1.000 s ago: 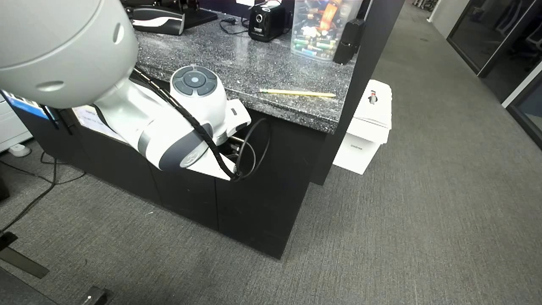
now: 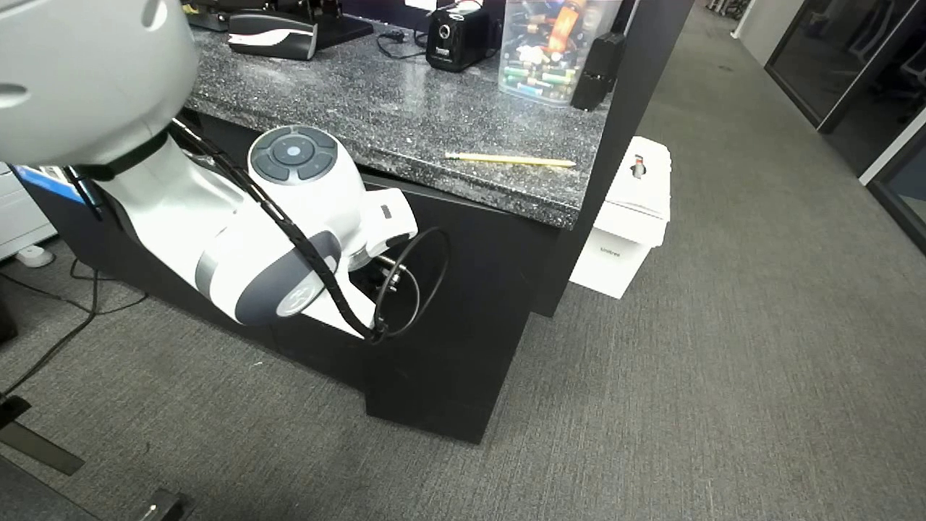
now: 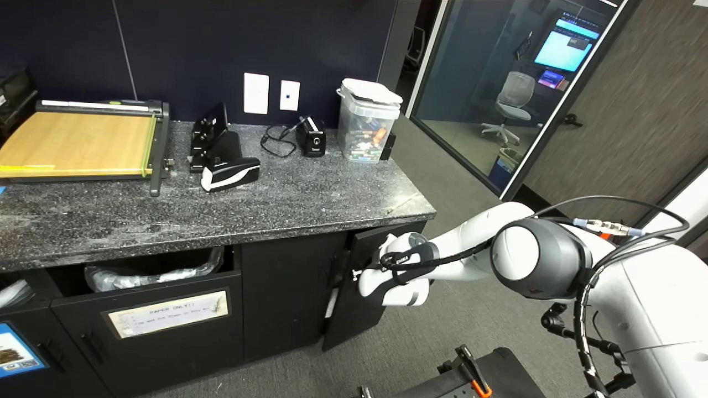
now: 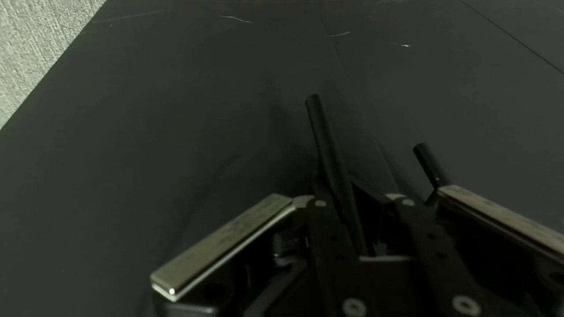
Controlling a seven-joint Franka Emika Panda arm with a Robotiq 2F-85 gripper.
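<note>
The right-hand black cabinet door [image 3: 358,298] stands ajar, with a gap along its left edge. On the front of the cabinet, my gripper is shut on a slim black handle [image 4: 328,142], whose lower end sticks out beyond the fingers. To the right of it in the wrist view, a second black handle [image 4: 429,164] is partly covered by a finger pad [image 4: 491,214]. Exterior view 1 shows the hand below the counter edge, its fingers mostly hidden by the wrist and cables. The neighbouring black door [image 3: 285,298] looks closed.
Above the doors juts the speckled countertop [image 3: 298,192], with a pencil [image 2: 512,160] near its front edge. It also holds a clear bin [image 3: 368,126], a sharpener [image 3: 310,137] and a stapler [image 3: 230,173]. A white box [image 2: 621,217] stands on the floor past the counter's end. Carpet in front is open.
My hand has moved left and toward the front in exterior view 1, away from the cabinet. The held door's left edge has swung outward with it, from flush to ajar.
</note>
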